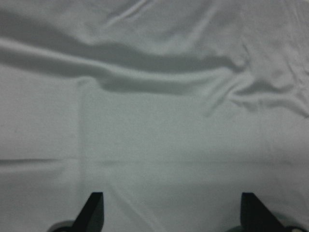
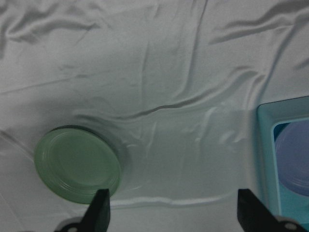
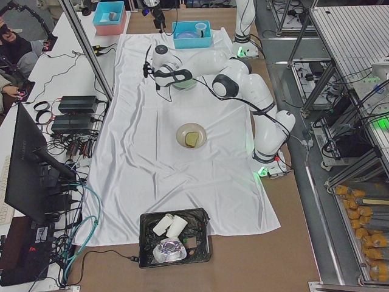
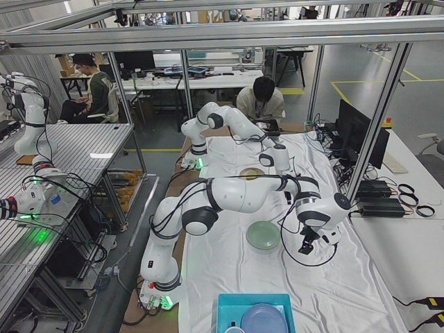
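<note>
A green plate (image 2: pixel 77 164) lies on the white cloth, beside a blue bin (image 2: pixel 268 159) holding a blue plate (image 2: pixel 294 159) and, in the camera right view, a cup. A beige plate (image 3: pixel 182 137) with a yellow-green item (image 3: pixel 192 139) sits mid-cloth. My left gripper is open over bare cloth, nothing between its fingers. My right gripper is open above the cloth between the green plate and the blue bin, also empty.
A black crate (image 3: pixel 175 255) with white rolls and a foil item stands at the near end in the camera left view. A monitor, cables and black boxes line one side. Much of the cloth is clear.
</note>
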